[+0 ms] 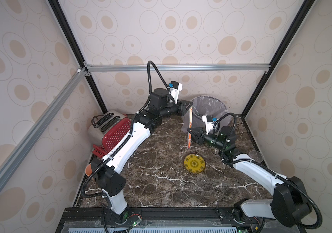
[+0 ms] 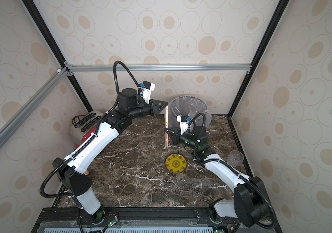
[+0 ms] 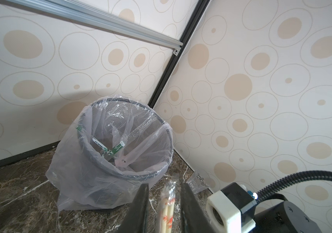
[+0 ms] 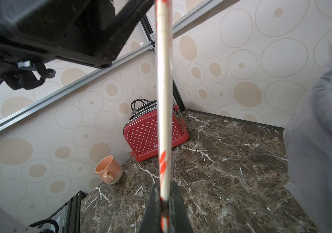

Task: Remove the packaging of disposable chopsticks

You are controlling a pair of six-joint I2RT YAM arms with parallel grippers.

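Note:
The wrapped chopsticks [image 1: 190, 118] stand upright, a long pale stick with red print. My right gripper is shut on them around their lower half. My left gripper is at their top end, its fingers apart on either side of the plastic tip, blurred in the left wrist view; whether they touch it I cannot tell. Below, the yellow patterned round plate [image 1: 194, 163] lies on the dark marble table [image 1: 154, 186].
A bin with a plastic liner [image 3: 127, 174] stands behind the chopsticks, wrappers inside. A red toaster [image 4: 146, 136] and an orange mug [image 4: 108, 169] are on the left. A clear cup [image 2: 235, 158] stands at the right. The table's front middle is clear.

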